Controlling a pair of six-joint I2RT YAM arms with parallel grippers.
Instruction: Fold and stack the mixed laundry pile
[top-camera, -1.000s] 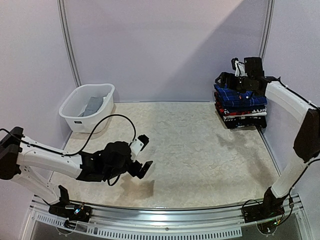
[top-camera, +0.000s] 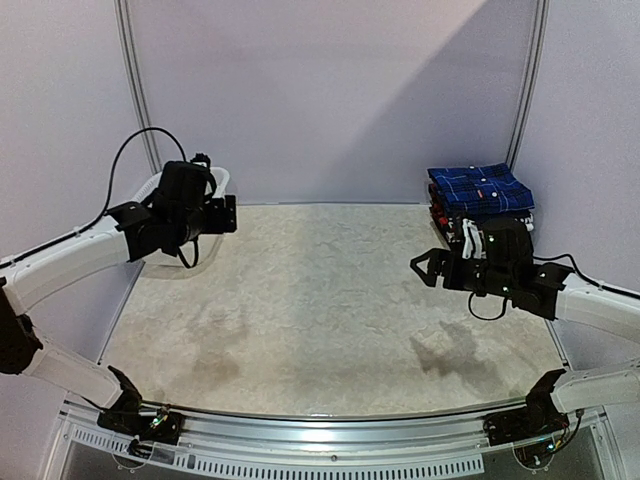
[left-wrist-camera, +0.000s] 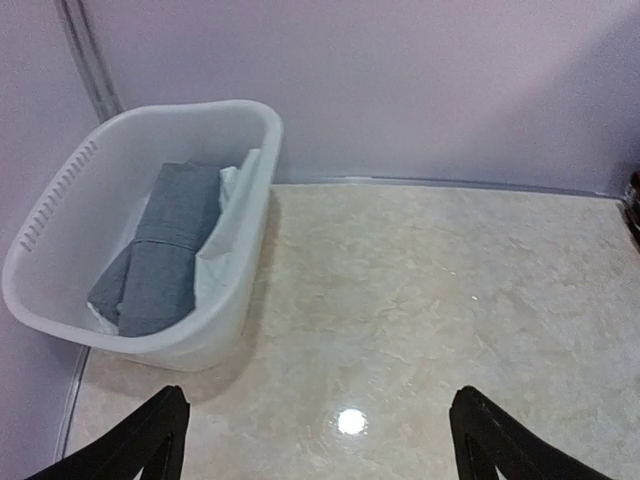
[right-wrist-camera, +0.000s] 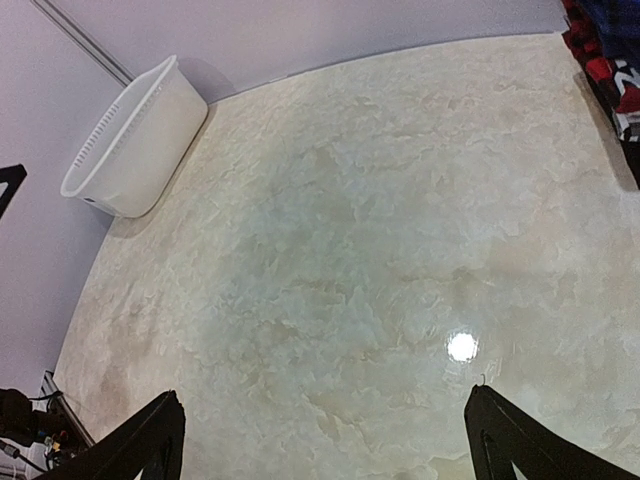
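Note:
A stack of folded clothes (top-camera: 480, 188) stands at the back right, with a blue checked piece on top; the right arm hides part of its front. In the left wrist view, a grey folded cloth (left-wrist-camera: 172, 245) and some white fabric (left-wrist-camera: 222, 262) lie inside the white basket (left-wrist-camera: 262, 190) at the back left. My left gripper is open and empty, in front of the basket in the top view. Open and empty too, my right gripper hangs over the right side of the table, in front of the stack.
The table (top-camera: 320, 310) is bare between the basket and the stack. Walls enclose the back and both sides, and a metal rail (top-camera: 330, 462) runs along the front edge.
The left arm has swung from the front left toward the basket and now covers much of it. My right gripper has come down and forward from above the stack.

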